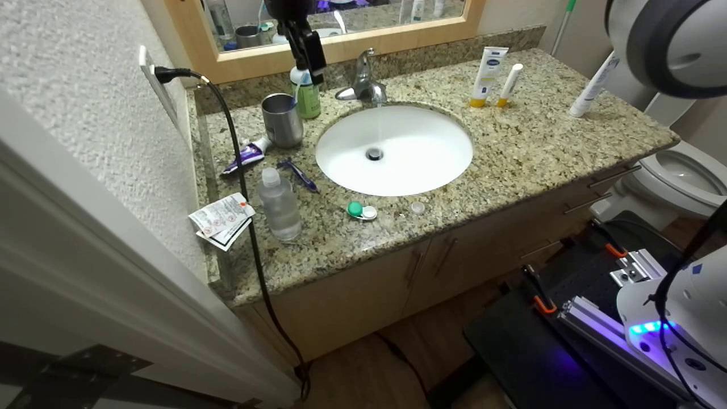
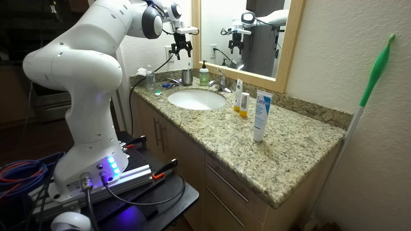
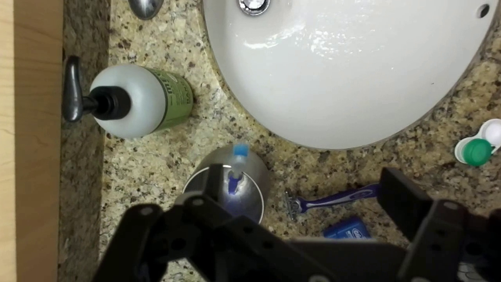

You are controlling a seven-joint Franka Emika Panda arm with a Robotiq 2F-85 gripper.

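Observation:
My gripper (image 2: 182, 57) is open above the left back of the counter, over the steel cup, with nothing between its fingers. In the wrist view one finger (image 3: 213, 185) overlaps the cup's image and the other finger (image 3: 399, 197) overlaps the razor's handle. The steel cup (image 1: 283, 121) stands upright with a toothbrush (image 3: 240, 157) leaning in it, its blue-tipped head up. Beside the cup is a pump soap bottle (image 3: 136, 101) with a green label. The purple razor (image 3: 336, 198) lies flat near a blue floss box (image 3: 347, 228).
A clear bottle (image 1: 279, 204), contact lens case (image 1: 362, 211) and toothpaste tube (image 1: 246, 156) occupy the left counter. The white sink (image 1: 422, 150) has its faucet (image 1: 364, 85) behind. Several tubes stand right, including a CeraVe tube (image 2: 262, 115). A black cable (image 1: 239, 157) crosses the left edge.

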